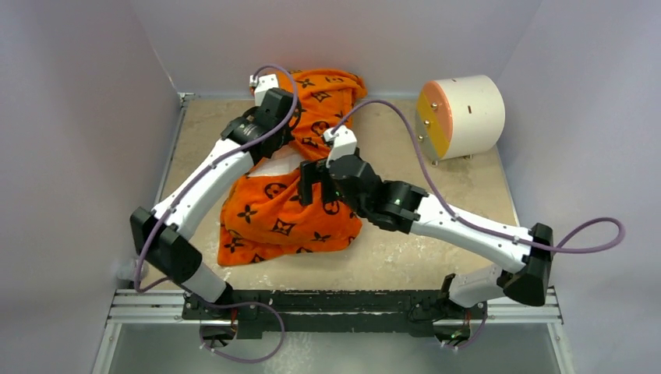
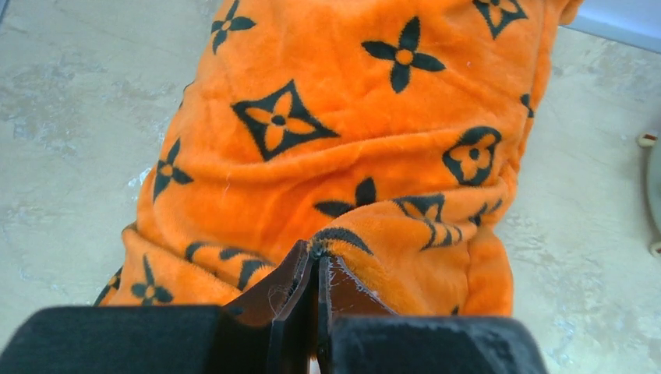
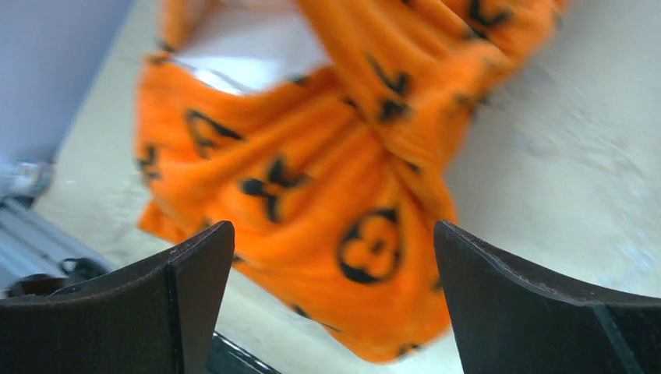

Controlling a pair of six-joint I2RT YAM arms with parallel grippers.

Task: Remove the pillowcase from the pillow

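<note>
The orange pillowcase (image 1: 292, 218) with dark flower prints lies bunched and twisted across the left half of the table. Through a gap in its middle shows a patch of the white pillow (image 1: 278, 163), also visible in the right wrist view as white fabric (image 3: 257, 48). My left gripper is shut with a fold of the orange cloth pinched at its tips. Over the lower part of the pillowcase hovers my right gripper, its fingers wide apart and nothing between them; the cloth is beneath, apart from them.
A white drum-shaped cabinet (image 1: 465, 118) with an orange and yellow front stands at the back right. The right half of the table (image 1: 390, 253) is bare except for the drum-shaped cabinet. Walls enclose the left, back and right.
</note>
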